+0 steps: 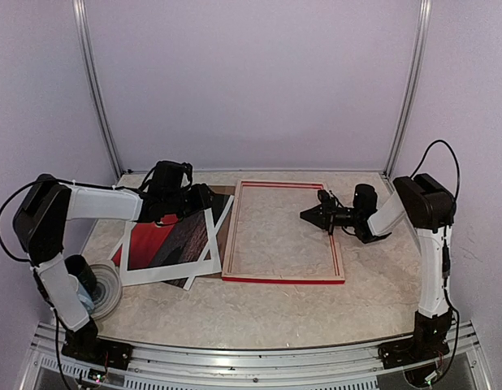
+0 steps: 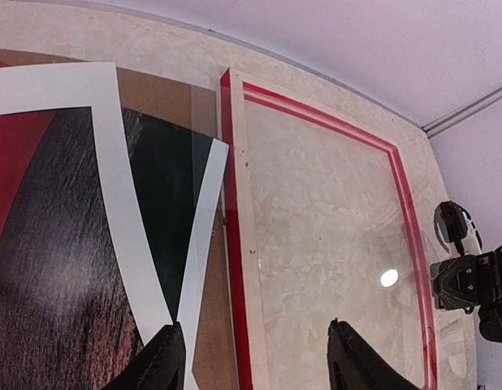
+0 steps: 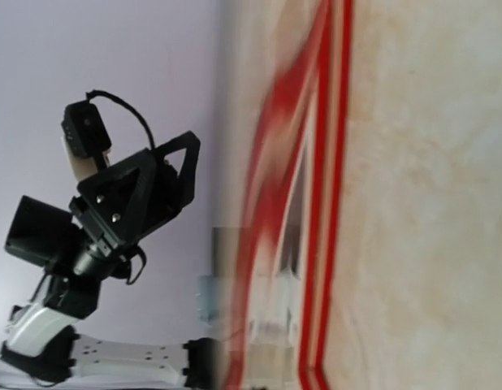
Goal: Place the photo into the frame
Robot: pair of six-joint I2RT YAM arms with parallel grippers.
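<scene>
The red-edged wooden frame (image 1: 283,281) lies flat at the middle of the table, with a clear pane inside it. To its left is the red and dark photo (image 1: 185,246), overlapped by a white mat border (image 1: 171,272). Over the photo's far part hovers my left gripper (image 1: 206,195); in the left wrist view its fingers (image 2: 170,361) stand well apart with nothing between. My right gripper (image 1: 303,215) is above the frame's right side, its tips together and no object showing in them. The right wrist view is partly blurred, with the frame's red edge (image 3: 320,244) crossing it.
A brown board (image 1: 222,253) lies partly under the photo. At the front left stand a stack of white dishes (image 1: 109,291) and a dark cup (image 1: 80,275), near the left arm. The table's front right is clear.
</scene>
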